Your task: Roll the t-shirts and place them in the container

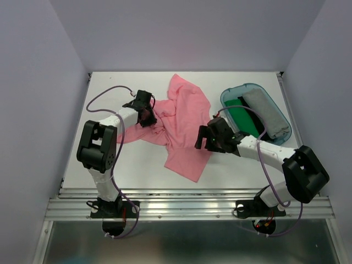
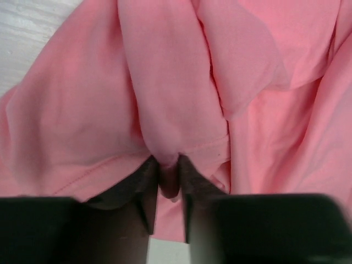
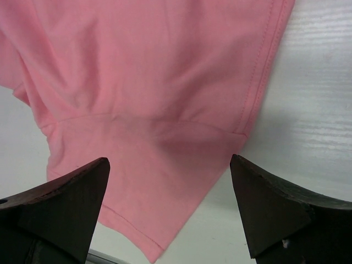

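Observation:
A pink t-shirt [image 1: 187, 118] lies loosely crumpled across the middle of the table, one sleeve toward the front and bunched folds at the left. At those left folds, my left gripper [image 1: 151, 120] is down on the fabric. In the left wrist view its fingers [image 2: 144, 190] are close together, with a narrow ridge of pink cloth [image 2: 169, 179] pinched between them. My right gripper [image 1: 201, 137] is open over the shirt's front right part. Between its wide-apart fingers [image 3: 71, 206] in the right wrist view, the pink fabric [image 3: 159, 165] lies flat, not gripped.
A blue-green bin [image 1: 234, 92] stands at the back right, holding a grey cloth [image 1: 268, 113], a green cloth [image 1: 242, 118] and something dark. Bare white table [image 1: 137, 170] shows at the front left and along the back.

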